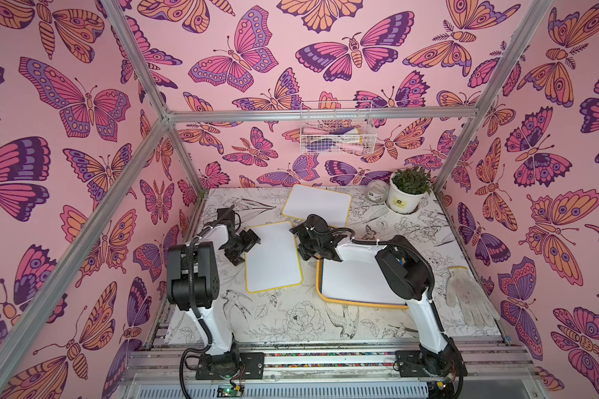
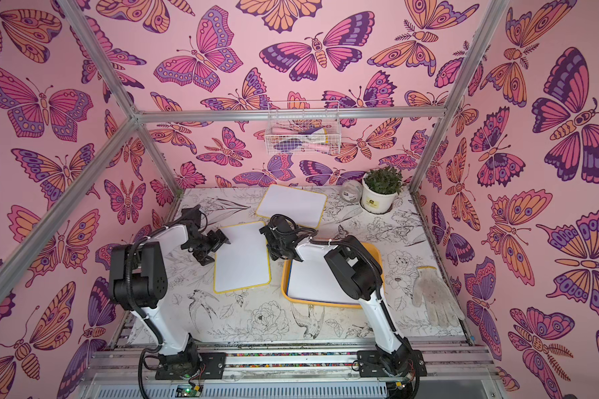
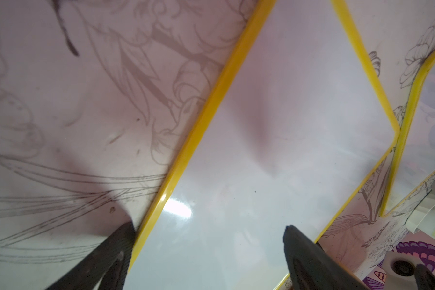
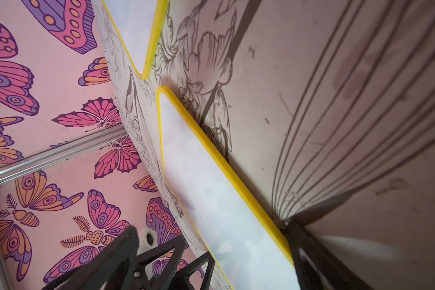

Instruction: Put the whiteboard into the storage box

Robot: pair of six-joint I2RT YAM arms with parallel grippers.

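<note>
A white whiteboard (image 1: pixel 273 262) with a yellow rim lies flat on the table between my two arms. My left gripper (image 1: pixel 251 241) is open at its left edge; in the left wrist view, one finger (image 3: pixel 112 263) stands just beside the yellow rim and the other is over the board's side. At the right edge, my right gripper (image 1: pixel 299 240) is open too, one finger (image 4: pixel 314 256) low against the rim. The orange-yellow storage box (image 2: pixel 319 304) lies to the right, a white board (image 2: pixel 319 282) inside it, partly hidden under my right arm.
Behind, another yellow-rimmed whiteboard (image 1: pixel 317 201) lies on the table. A potted plant (image 1: pixel 408 193) and a clear jar (image 1: pixel 376 191) stand at the back right, and a glove (image 1: pixel 469 296) lies at the right edge. Table space in front of the middle board is free.
</note>
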